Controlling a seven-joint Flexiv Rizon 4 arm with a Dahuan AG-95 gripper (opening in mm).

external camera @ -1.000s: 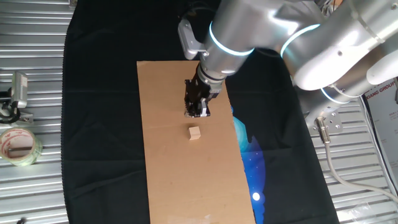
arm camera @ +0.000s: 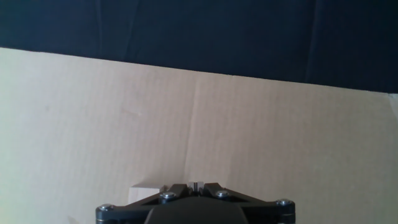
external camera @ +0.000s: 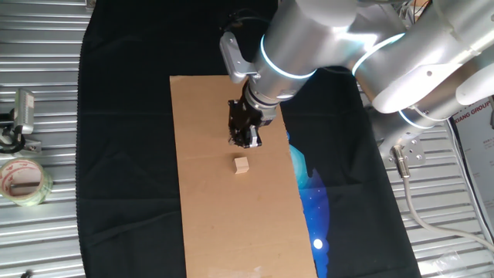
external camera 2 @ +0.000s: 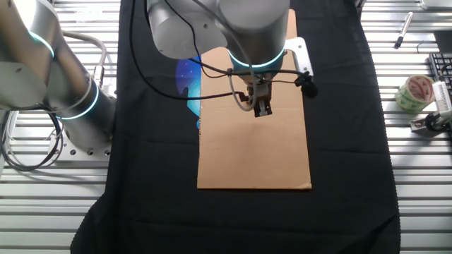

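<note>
A small light wooden block (external camera: 241, 165) rests on the brown cardboard sheet (external camera: 231, 224), apart from my gripper (external camera: 247, 142) in exterior view 1. The wrist view shows only part of the block (arm camera: 144, 192), to the left of my gripper and partly hidden behind its linkage. The fingertips are together, with nothing visible between them. In exterior view 2 my gripper (external camera 2: 263, 111) hangs over the cardboard, and the block cannot be made out there.
Black cloth (external camera: 127, 154) surrounds the cardboard. A blue patterned sheet (external camera: 312, 205) lies along the cardboard's right edge in exterior view 1. A tape roll (external camera: 25, 182) stands far off on the ribbed metal table. Much of the cardboard is bare.
The upper arm has shifted slightly right in exterior view 1, and the gripper's angle has changed a little, its tip staying nearly in place. The block has not moved.
</note>
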